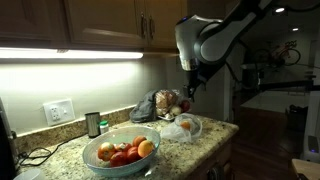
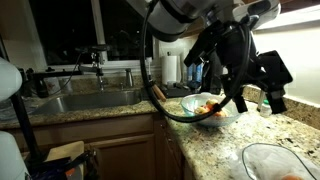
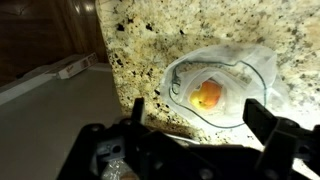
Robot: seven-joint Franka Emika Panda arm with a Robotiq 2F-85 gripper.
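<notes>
My gripper stands open high above the counter, its two fingers wide apart with nothing between them. Below it in the wrist view lies an orange-yellow fruit (image 3: 206, 95) inside a clear plastic bag or container (image 3: 238, 75). Exterior view 1 shows that clear plastic (image 1: 184, 130) on the counter, to the right of a large pale bowl (image 1: 93, 158) heaped with red and orange fruit (image 1: 126, 152). From the other side, in exterior view 2, the arm partly covers the bowl (image 2: 205, 119), and the clear plastic (image 2: 270, 160) shows at the lower right.
At the back of the counter are bagged goods (image 1: 164, 102), a dark cylinder (image 1: 93, 125) and a small green-topped container (image 1: 104, 126). Cabinets (image 1: 105, 22) hang above. A sink (image 2: 75, 100) is at the far left in exterior view 2. Speckled counter (image 3: 150, 40) beside the plastic is bare.
</notes>
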